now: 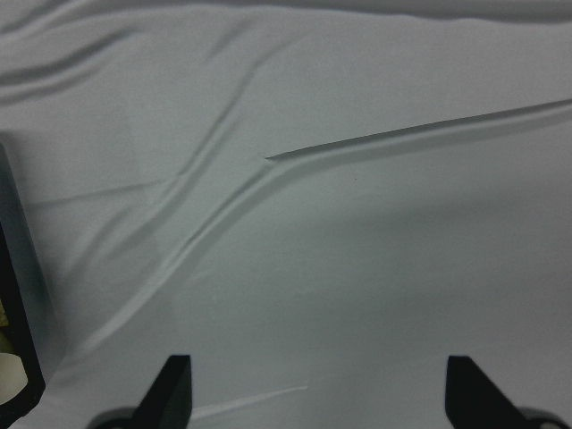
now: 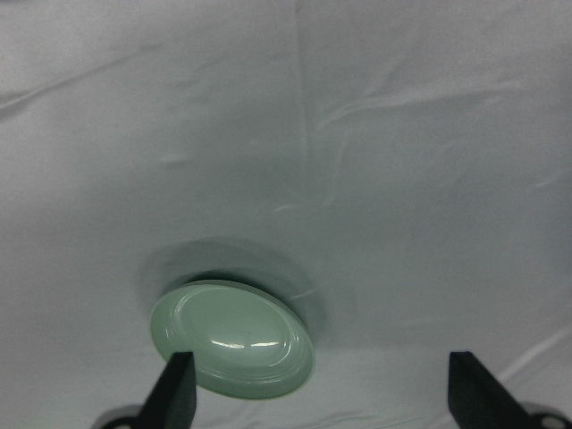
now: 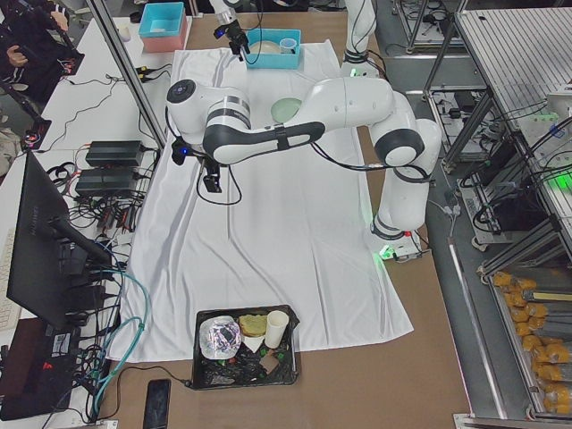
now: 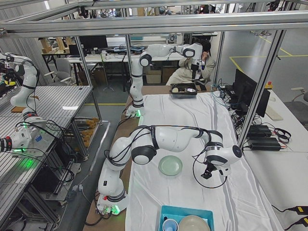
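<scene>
My left gripper is open over bare white cloth, with the black tray (image 3: 246,382) at the left edge of its wrist view. In the camera left view that tray holds a foil bowl (image 3: 220,338), yellowish food (image 3: 252,324) and a white cup (image 3: 275,330). My right gripper is open and empty above the cloth, a pale green plate (image 2: 237,331) low left in its view.
A blue bin (image 4: 185,211) with a beige plate (image 4: 192,224) and a cup (image 4: 170,225) stands at the opposite end from the tray. Most of the cloth is clear. Monitors, boxes and cables line one side.
</scene>
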